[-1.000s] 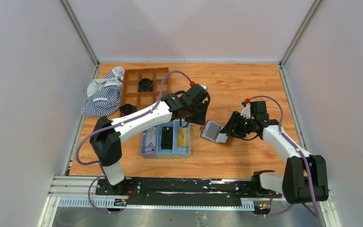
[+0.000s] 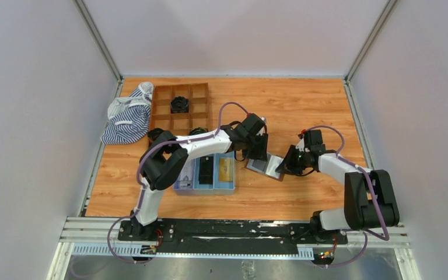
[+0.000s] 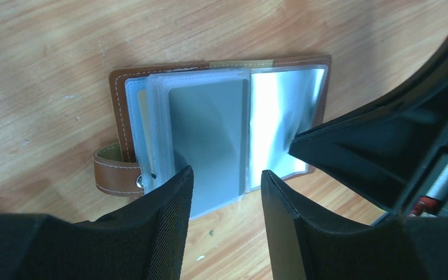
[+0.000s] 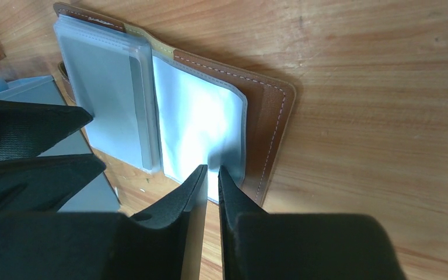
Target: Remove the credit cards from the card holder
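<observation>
The open brown leather card holder (image 3: 122,116) lies on the wooden table, its clear sleeves (image 3: 207,134) stacked on one side and a white sleeve (image 4: 192,122) on the other. My left gripper hangs over the stacked sleeves, open, nothing between its fingers. My right gripper is shut at the white sleeve's outer edge; what it has between its fingertips is hard to make out, seemingly that edge.
A blue compartment box (image 2: 226,170) stands just left of the holder, a wooden sorter (image 2: 163,99) behind it, striped cloth (image 2: 122,125) at back left. The table's right and front are fairly clear.
My left gripper has moved right, over the card holder. My right arm has shifted slightly, and more of the white sleeve now shows in the top view.
</observation>
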